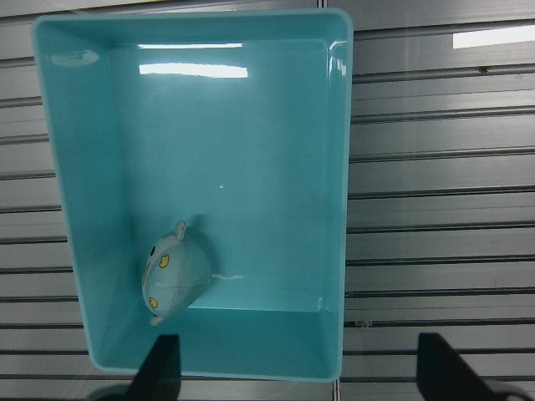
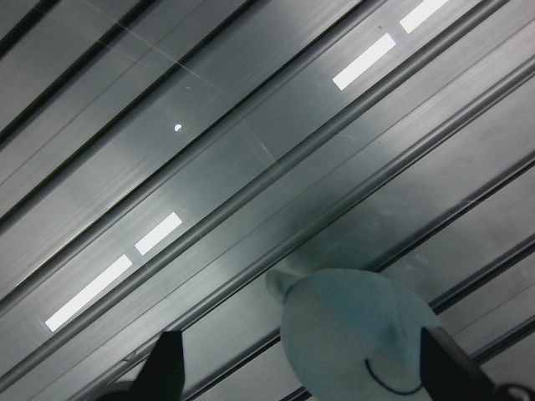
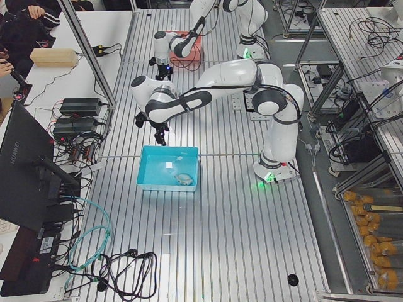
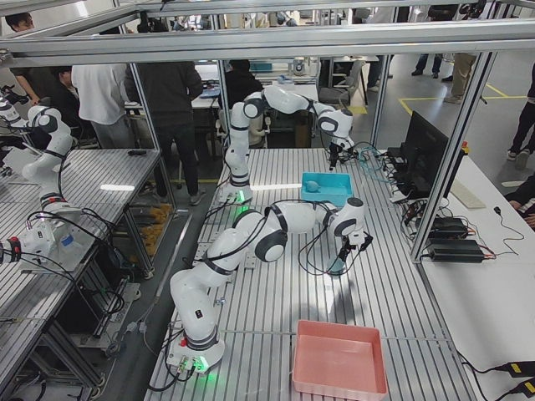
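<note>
A light teal plush toy (image 1: 175, 276) with yellow spots lies inside the blue tray (image 1: 234, 134), toward its lower left in the left wrist view. My left gripper hangs open over that tray's near edge, nothing between its fingers. In the right wrist view another teal plush toy (image 2: 351, 326) lies on the slatted metal table, at my right gripper, whose open fingers stand apart on either side of it; whether they touch it I cannot tell.
A pink tray (image 4: 338, 363) stands empty at the near end of the table in the camera right view. Cables and a monitor (image 3: 28, 163) line one long side. The table beyond the blue tray (image 3: 154, 170) has black cables lying on it.
</note>
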